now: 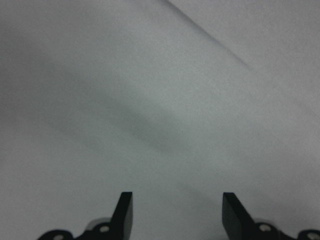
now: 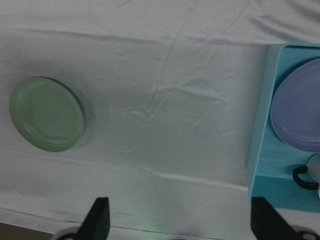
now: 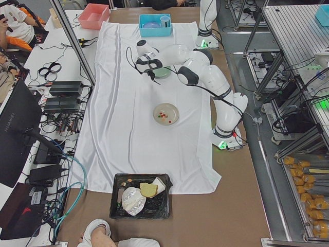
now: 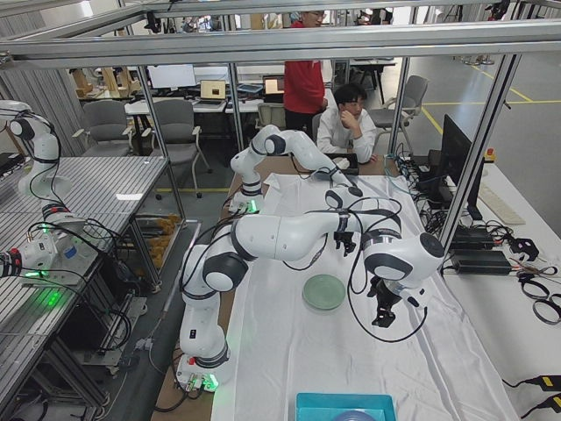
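Note:
A green plate (image 4: 323,292) lies on the white cloth, also in the right wrist view (image 2: 46,114), left of a blue bin (image 2: 262,115) holding a purple plate (image 2: 300,105) and a mug (image 2: 312,175). My right gripper hangs above the cloth between plate and bin, open and empty. My left gripper is open over bare cloth, with nothing between its fingers. In the camera left view, a beige plate (image 3: 172,110) with small red and green pieces lies mid-cloth.
A black tray (image 3: 164,206) with foil and food-like items stands at the cloth's near end. A pink bin (image 3: 94,15) is on the side table among electronics. The cloth's left and near stretches are otherwise clear. People sit beyond the table.

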